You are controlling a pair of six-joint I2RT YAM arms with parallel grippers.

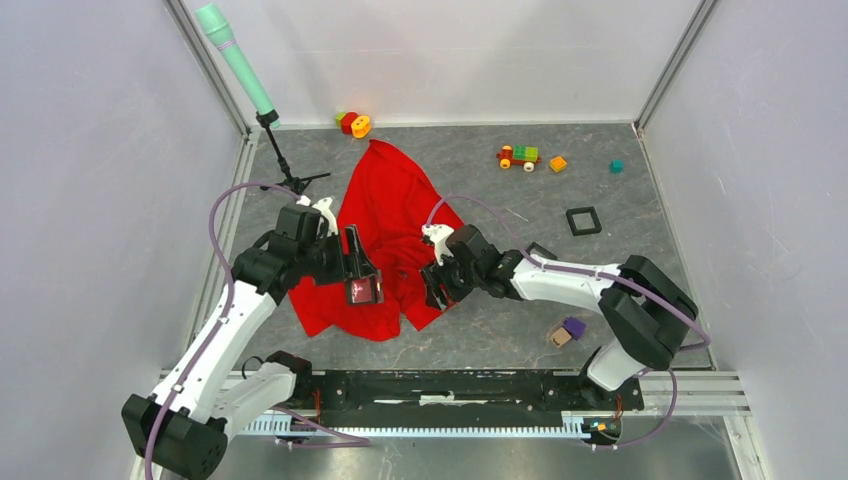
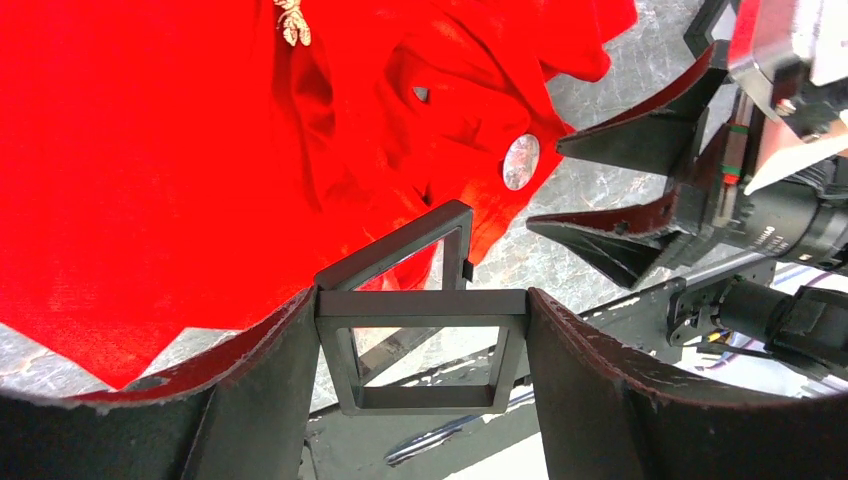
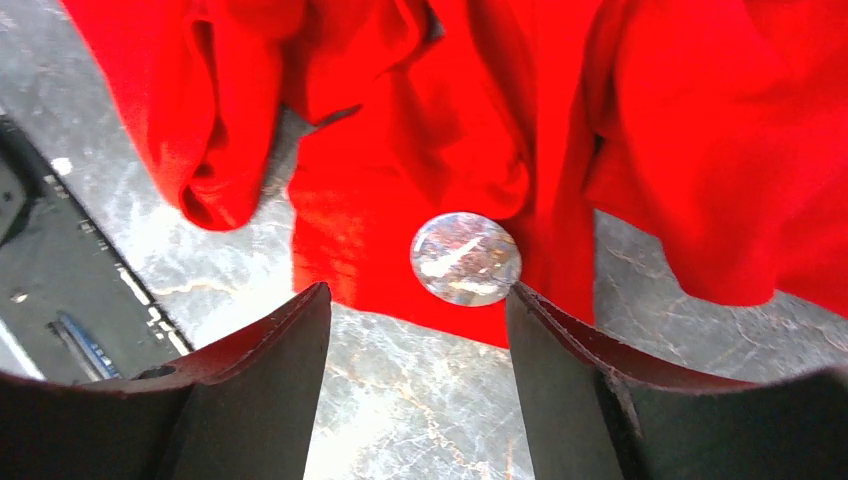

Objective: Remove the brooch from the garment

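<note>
The red garment [image 1: 385,225] lies rumpled on the grey floor. A small gold ornament [image 2: 292,22], brooch-like, sits on it at the top of the left wrist view. Near the garment's front right corner is a round, glassy grey disc [image 3: 466,258]; which of the two is the brooch I cannot tell. My left gripper is shut on a black open box frame [image 2: 422,398], held above the cloth. My right gripper stands open with nothing between its fingers, close beside the disc, which it hides from the top view.
Toy blocks and a small toy train [image 1: 518,156] lie along the back. A black square frame [image 1: 583,221] rests at the right, with a purple block [image 1: 574,327] and a wooden block nearer the front. The green tube [image 1: 234,62] stands at the back left.
</note>
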